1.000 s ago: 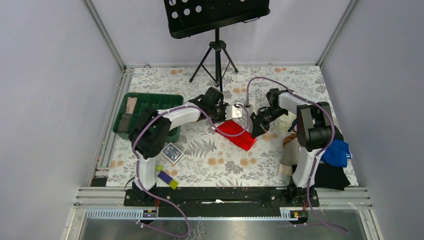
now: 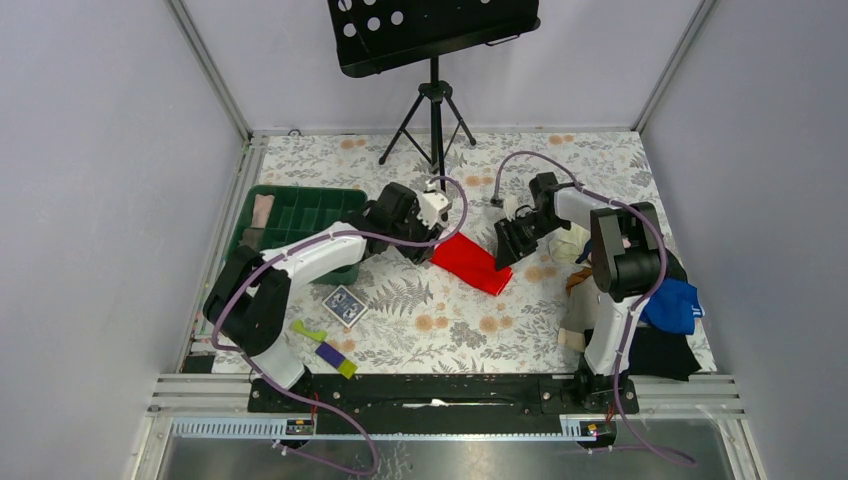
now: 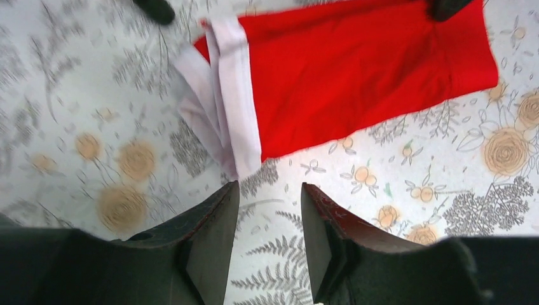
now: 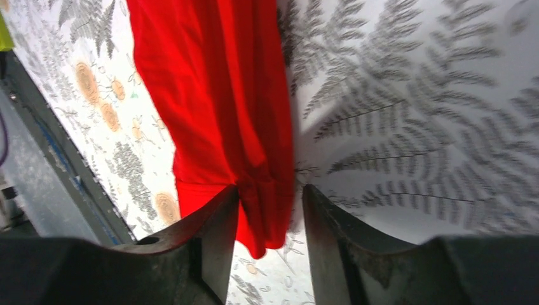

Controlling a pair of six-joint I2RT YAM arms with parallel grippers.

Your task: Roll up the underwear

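Red underwear lies folded into a long band at the table's middle, its pale waistband at the end nearer my left arm. My left gripper hangs by that end; in its wrist view the fingers are parted over bare cloth just short of the waistband, holding nothing. My right gripper hovers at the other end, open, its fingertips at the red fabric's edge.
A green compartment bin stands left, a card and small coloured items below it. A music stand is behind. Clothes pile at the right.
My left arm has drawn back to the left from over the underwear's waistband end. The right gripper has shifted only slightly.
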